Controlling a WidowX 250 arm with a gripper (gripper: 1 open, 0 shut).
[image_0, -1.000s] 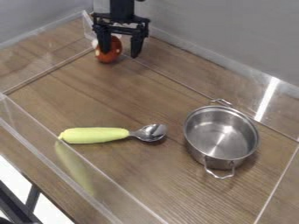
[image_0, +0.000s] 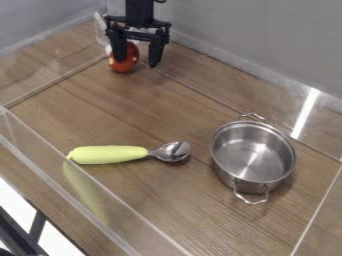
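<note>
My black gripper (image_0: 136, 52) is at the top centre of the camera view, its two fingers apart and pointing down. A red, rounded object (image_0: 124, 63) sits on the wooden surface at the gripper's left finger, partly hidden by it; whether they touch I cannot tell. A spoon (image_0: 114, 154) with a pale yellow-green handle and metal bowl lies in the lower left. A steel pot (image_0: 253, 152) with two handles stands on the right.
Clear walls edge the wooden surface (image_0: 147, 110) at the back, left and front. The middle of the surface, between the gripper, spoon and pot, is bare.
</note>
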